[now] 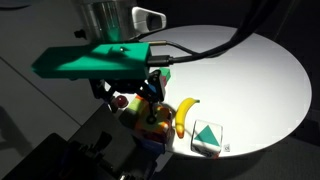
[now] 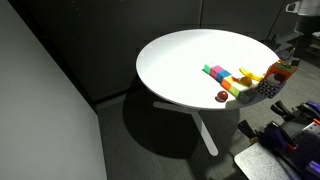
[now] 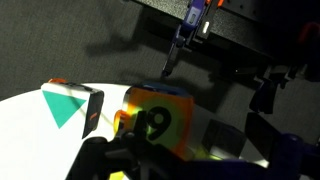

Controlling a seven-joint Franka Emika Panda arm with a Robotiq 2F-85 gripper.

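My gripper (image 1: 130,98) hangs under the green plate in the first exterior view, its dark fingers apart. It is above the table's edge, near an orange and green box (image 1: 150,122). In the wrist view the same box (image 3: 172,108) shows a dark round figure, and dark finger shapes stand low in the frame with a gap between them. A yellow banana (image 1: 183,116) lies beside the box. Next to it is a white block with a green triangle (image 1: 207,137), also at the left of the wrist view. I see nothing held.
A dark red ball (image 2: 222,96) lies near the rim of the round white table (image 2: 175,60). A row of coloured blocks (image 2: 226,77) sits between it and the banana. The table's far part is bare. Black cables loop above it in the first exterior view.
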